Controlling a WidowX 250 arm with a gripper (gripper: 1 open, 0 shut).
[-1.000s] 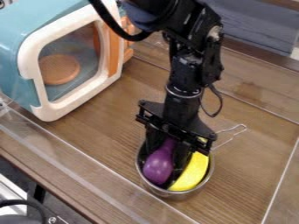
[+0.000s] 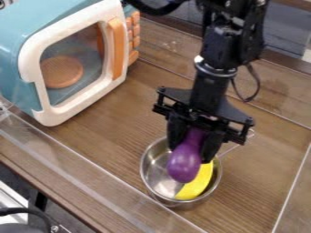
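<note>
My black gripper (image 2: 195, 132) is shut on a purple eggplant (image 2: 185, 160), holding it over a steel pot (image 2: 162, 182) with a wire handle. A yellow banana (image 2: 198, 183) lies in the pot, partly behind the eggplant. The gripper's fingertips are partly hidden around the eggplant's upper end.
A blue and white toy microwave (image 2: 49, 107) with an orange plate inside stands at the upper left on the wooden counter (image 2: 109, 136). The counter's front edge runs along the lower left, with black cables below. The right side is fairly clear.
My gripper has risen and shifted slightly right, taking the eggplant up with it; more of the pot shows beneath. The microwave has not moved.
</note>
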